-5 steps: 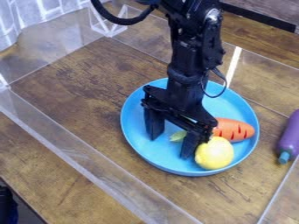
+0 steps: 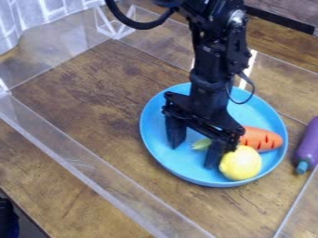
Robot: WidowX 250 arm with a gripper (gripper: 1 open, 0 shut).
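Note:
The black gripper reaches down from the top into a light blue round bowl, its fingers over the middle of the bowl. In the bowl lie an orange carrot and a round yellow object at the right. A pale yellow-green piece shows partly between the fingers, mostly hidden by the gripper. I cannot tell whether the gripper holds it.
A purple elongated object lies at the right edge, outside the bowl. The wooden surface is clear to the left, with clear plastic walls along the left and lower edges.
The bowl and its contents have shifted slightly to the right, and the gripper has moved right along with them.

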